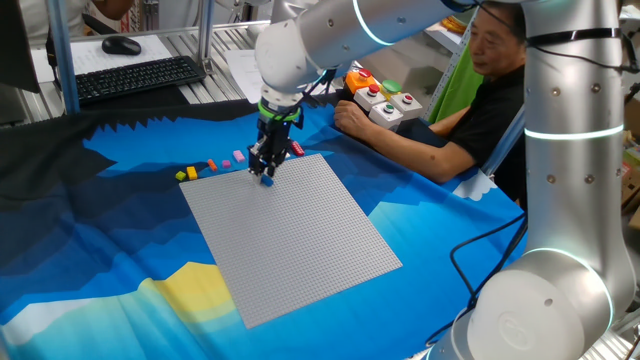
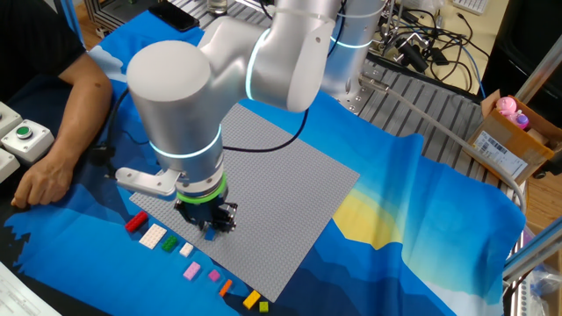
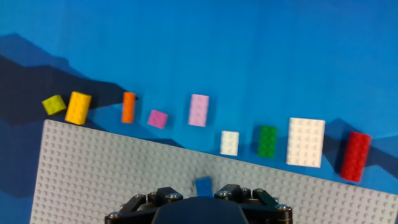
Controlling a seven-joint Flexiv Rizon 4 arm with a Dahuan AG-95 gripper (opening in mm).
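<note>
A blue brick (image 3: 203,185) is on the grey studded baseplate (image 3: 124,162), close to the plate's edge that faces the row of loose bricks. My gripper is directly over the blue brick, pointing down. Its fingers (image 3: 168,194) stand open, one to each side of the brick, with a gap showing beside it in the wrist view. In exterior view 1 only an end of the blue brick (image 1: 267,181) shows below the gripper (image 1: 265,172). Whether the brick is seated on the studs cannot be made out.
Beyond the plate's edge several loose bricks lie on the blue cloth, among them a red brick (image 3: 356,157), a large white brick (image 3: 305,142), a green brick (image 3: 267,142) and a yellow brick (image 3: 78,108). A person's arm (image 1: 415,150) rests nearby. Most of the plate is bare.
</note>
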